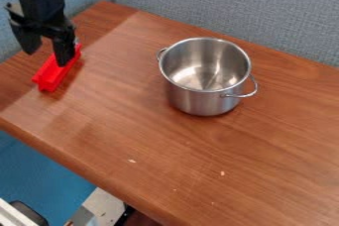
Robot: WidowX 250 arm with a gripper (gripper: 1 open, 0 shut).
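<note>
A red elongated block (54,73) lies on the wooden table at the left. Over its far end hangs my black gripper (47,44), open, its fingers pointing down; whether they touch the block I cannot tell. A steel pot (205,76) with two side handles stands upright right of centre, apart from the block.
Bare wooden table (159,161) fills the front and right. Grey-blue padded walls (239,7) bound the back and the left. The table's left edge is close to the block, with a blue floor beyond.
</note>
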